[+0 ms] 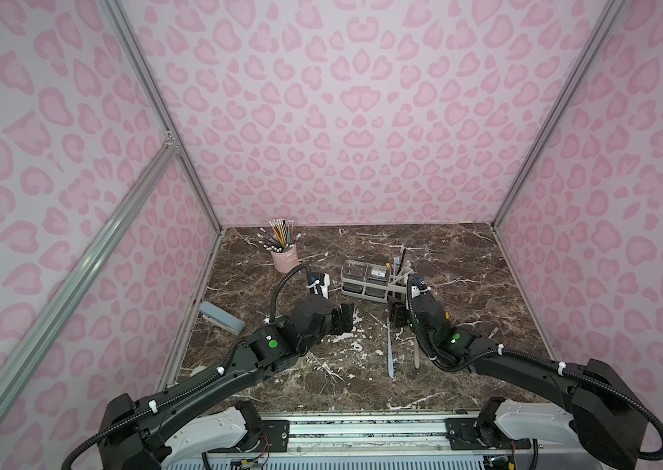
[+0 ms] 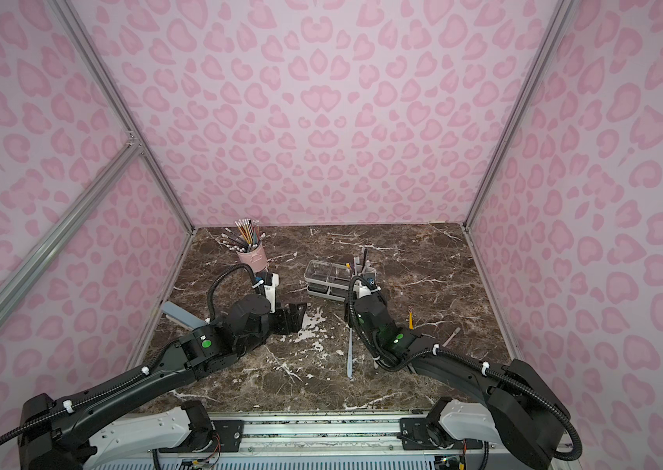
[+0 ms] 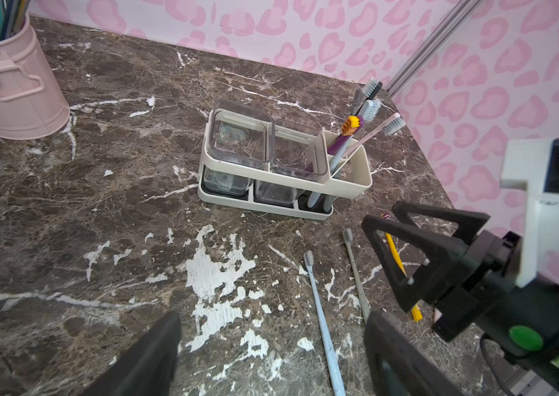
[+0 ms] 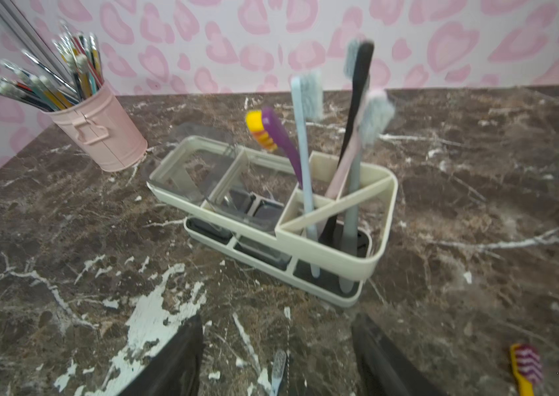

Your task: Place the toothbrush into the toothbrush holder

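The off-white toothbrush holder (image 4: 332, 257) stands at the table's middle. Several brushes lean upright in its right-end slots, among them a purple one (image 4: 282, 138), a light blue one (image 4: 302, 142), a black one (image 4: 356, 85) and a pink one (image 4: 345, 165). On the table in front lie a light blue toothbrush (image 3: 322, 323), a grey-green toothbrush (image 3: 356, 274) and a yellow toothbrush (image 3: 395, 254). My right gripper hangs open and empty in front of the holder, above the loose light blue brush's head. My left gripper is open and empty, left of these brushes.
A pink bucket of pencils (image 1: 285, 258) stands at the back left. A blue-grey block (image 1: 222, 317) lies near the left edge. Both grippers are close together at the centre. The table behind the holder and to its right is clear.
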